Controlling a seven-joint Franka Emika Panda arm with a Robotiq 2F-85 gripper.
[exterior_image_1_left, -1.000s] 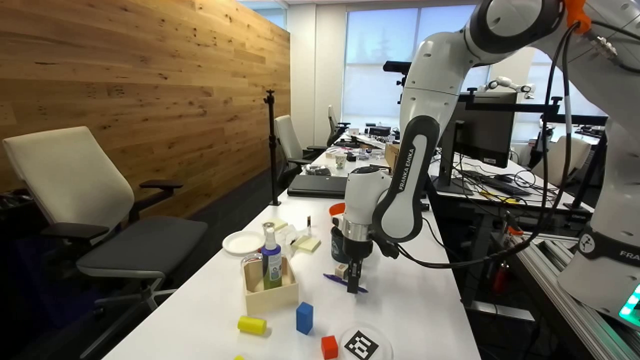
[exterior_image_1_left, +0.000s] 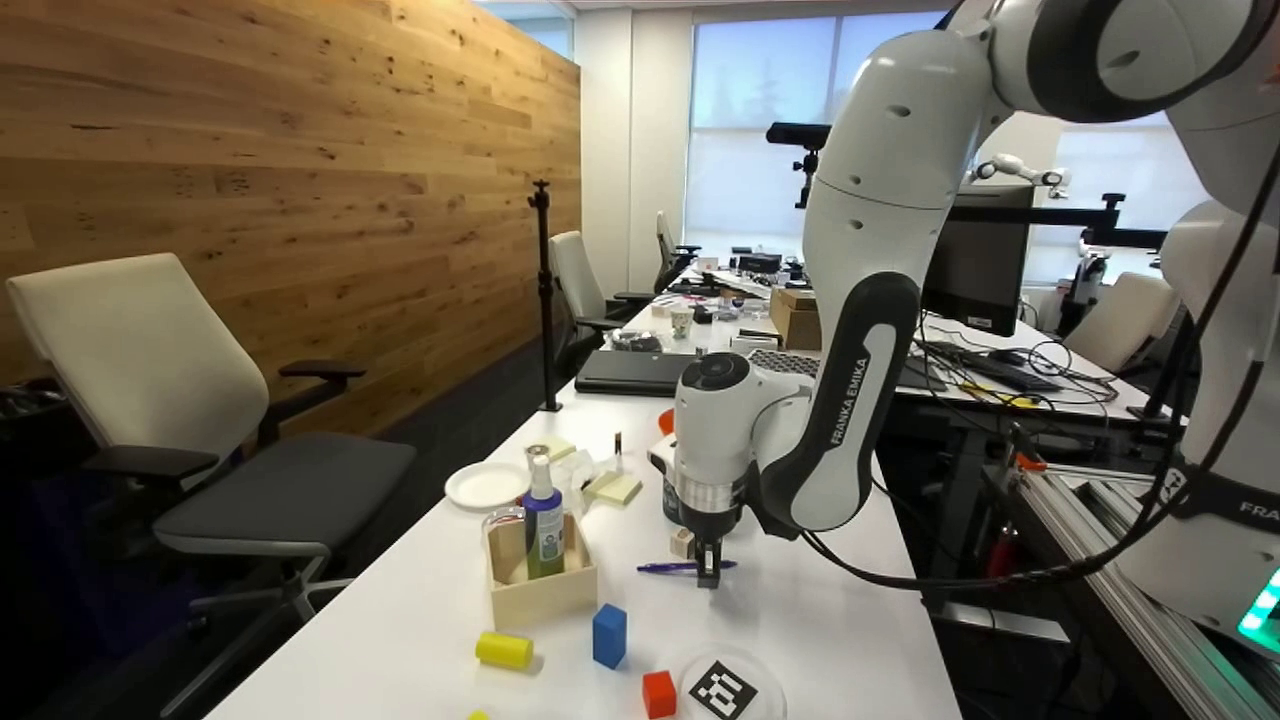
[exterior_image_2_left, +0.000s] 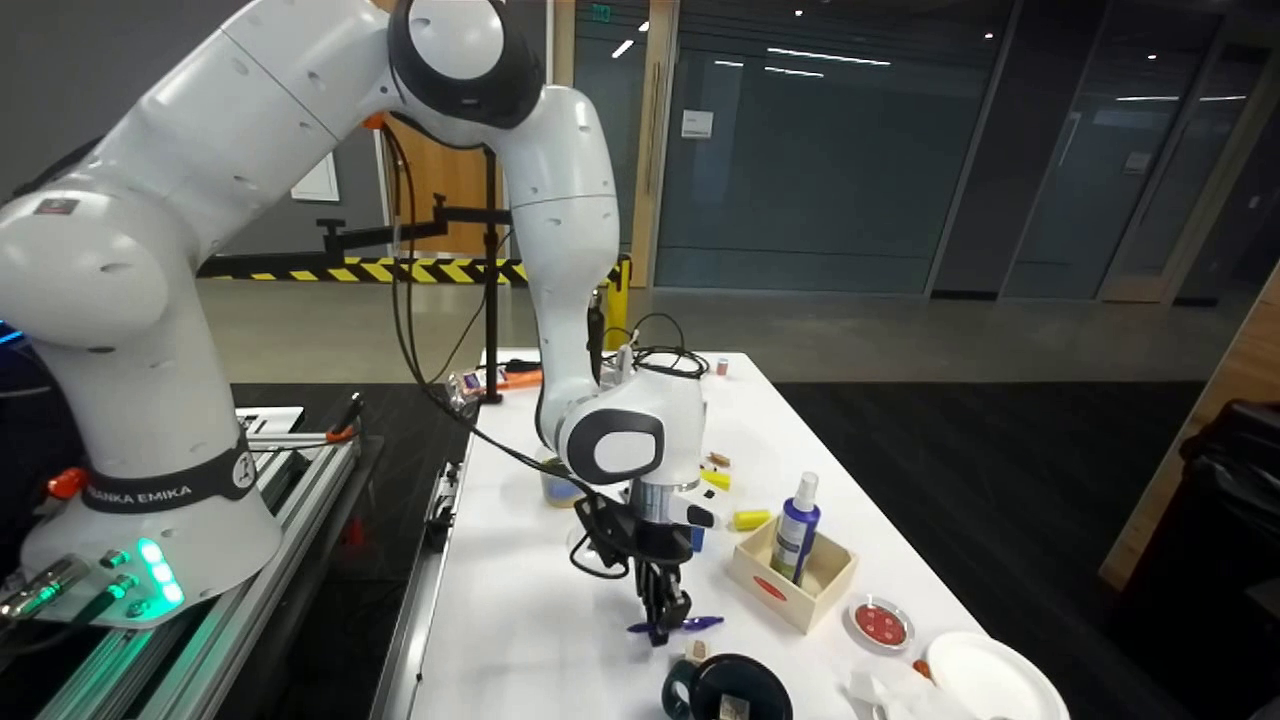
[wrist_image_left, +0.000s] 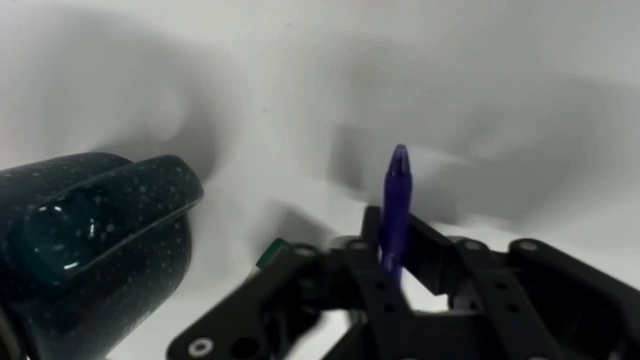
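Note:
A purple pen (wrist_image_left: 397, 204) runs lengthwise between the black fingers of my gripper in the wrist view, its tip pointing away. No clear gap shows beside the pen, but whether the fingers press on it I cannot tell. Low over the white table, the gripper (exterior_image_1_left: 709, 580) points straight down in exterior view 1, with the pen (exterior_image_1_left: 663, 568) sticking out on both sides. In exterior view 2 the pen (exterior_image_2_left: 704, 623) likewise crosses the fingertips. Whether it touches the tabletop is unclear.
Close by stand a dark green mug (wrist_image_left: 90, 222) and a small wooden block (exterior_image_1_left: 683, 544). A wooden box (exterior_image_1_left: 546, 596) holds a spray bottle (exterior_image_1_left: 543, 528). Nearer the camera lie a blue block (exterior_image_1_left: 609, 636), a red cube (exterior_image_1_left: 659, 694) and a yellow cylinder (exterior_image_1_left: 504, 650). Table right of the gripper is clear.
In exterior view 1 the pen has turned from slanting down rightward to nearly level. The wrist has turned too and the arm's elbow has shifted; the fingertips stay in nearly the same place.

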